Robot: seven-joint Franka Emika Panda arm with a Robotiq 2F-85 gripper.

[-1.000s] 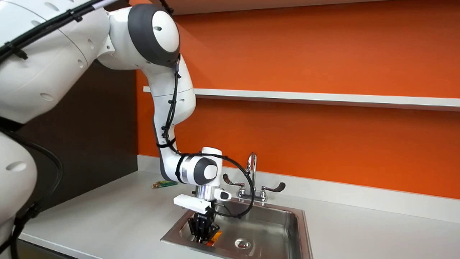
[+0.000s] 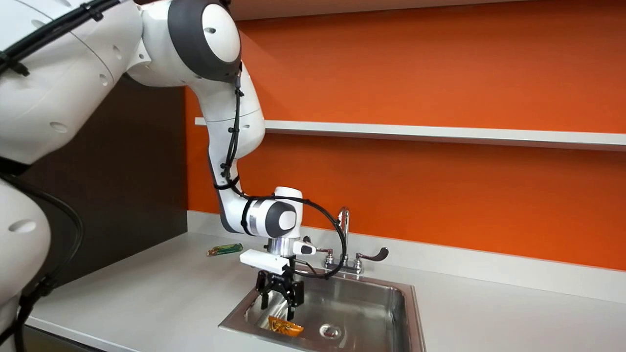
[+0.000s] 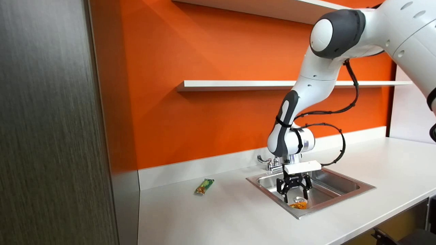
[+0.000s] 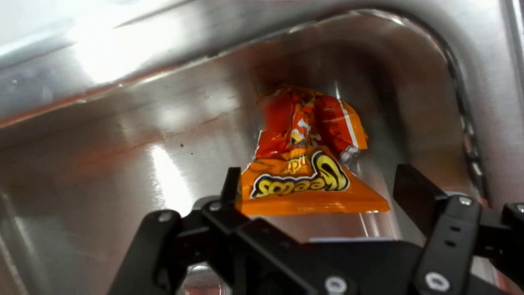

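An orange Cheetos bag [image 4: 299,189], crumpled at its far end, lies in the metal sink [image 3: 347,208] near one corner. It also shows in exterior view 1, where the orange bag [image 2: 285,326] rests on the sink floor left of the drain. Over it hangs my gripper [image 2: 277,311], open and pointing down, with nothing held. In the wrist view the gripper's fingers [image 4: 229,189] stand wide apart, one to each side of the bag's near end. How much height separates them from the bag is hard to judge.
A green packet [image 3: 204,186] lies on the counter left of the sink. Behind the basin stands the faucet [image 2: 345,234] with its lever handles. A white shelf [image 2: 446,134] runs along the orange wall. The counter right of the sink is clear.
My gripper has risen, and its fingers have gone from close together to spread apart. More of the orange bag now shows on the sink floor.
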